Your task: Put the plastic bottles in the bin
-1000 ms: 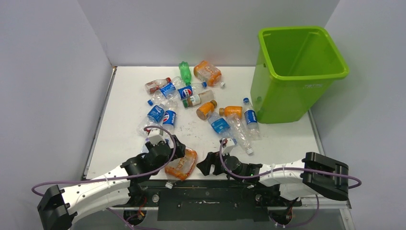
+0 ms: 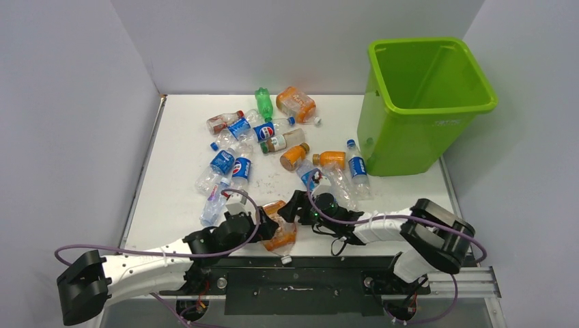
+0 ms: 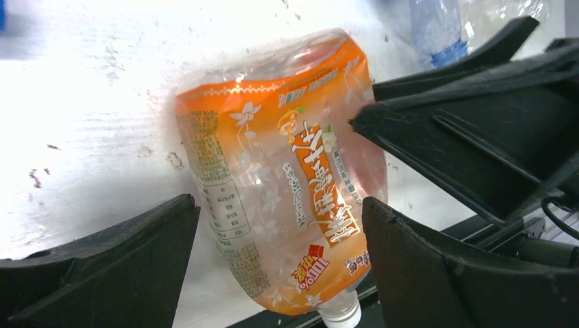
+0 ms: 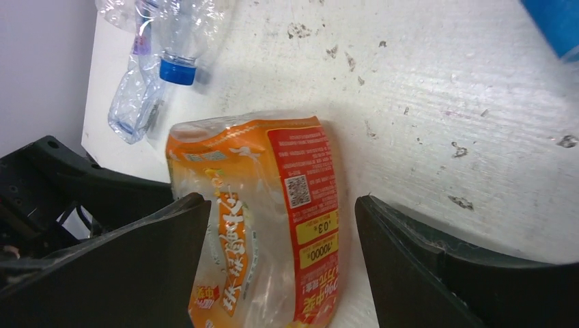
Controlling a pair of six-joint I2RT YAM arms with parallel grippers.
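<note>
A large clear bottle with an orange label (image 2: 279, 234) lies near the table's front edge, its white cap (image 3: 341, 311) toward that edge. My left gripper (image 2: 268, 226) is over its left side; in the left wrist view its fingers (image 3: 130, 263) stand apart, the bottle showing between them. From the other side my right gripper (image 2: 288, 212) comes in by the bottle's far right part, fingers (image 4: 423, 273) spread with the label in the gap. Whether either touches the bottle I cannot tell. The green bin (image 2: 410, 133) stands at the back right.
Several bottles crowd the back and left, among them a green bottle (image 2: 263, 104) and a second large orange-labelled bottle (image 2: 296, 104). A blue-labelled bottle (image 2: 357, 166) lies by the bin. The two grippers are close together.
The orange-labelled bottle has shifted right and turned, its cap now pointing more toward the front. My left gripper moved right with it; the right gripper moved left and farther back, close to the bottle.
</note>
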